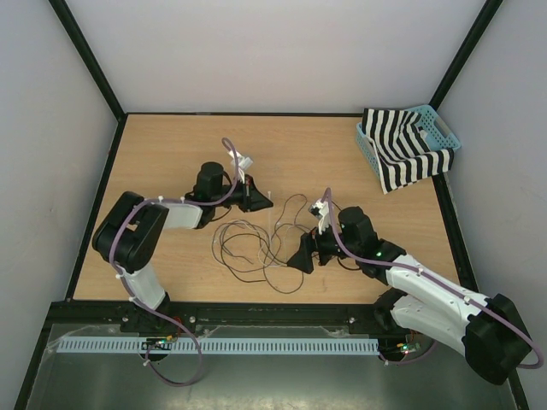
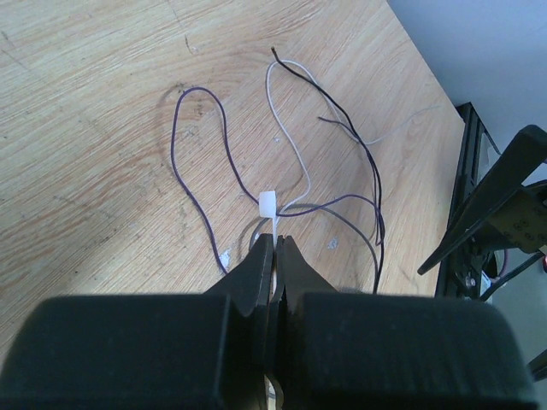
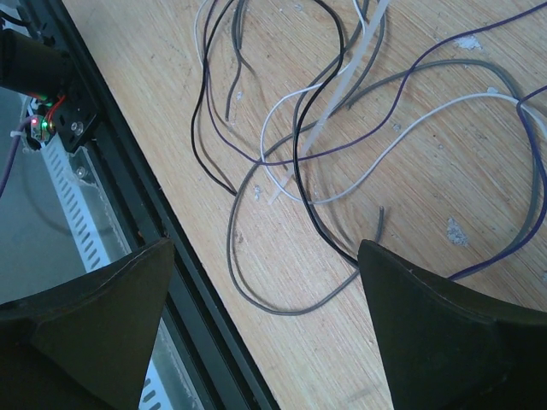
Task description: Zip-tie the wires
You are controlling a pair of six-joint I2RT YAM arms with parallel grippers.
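Several loose wires, black, purple, white and grey, lie in loops on the table; the black wire [image 3: 297, 137] and the purple wire [image 3: 376, 126] cross the zip tie [image 3: 340, 96], a pale thin strap. Its white head [image 2: 267, 204] sticks out just beyond the fingertips of my left gripper, shut on the strap behind the wires in the top view. My right gripper is open at the front right of the bundle, with a grey wire loop [image 3: 278, 312] showing between its fingers but not gripped. From above, the right gripper [image 1: 299, 261] partly covers the wires.
A light blue basket [image 1: 367, 152] with a black-and-white striped cloth [image 1: 402, 154] sits at the back right. The table [image 1: 162, 141] is otherwise clear at the back and left. A dark rail [image 1: 256, 313] runs along its front edge.
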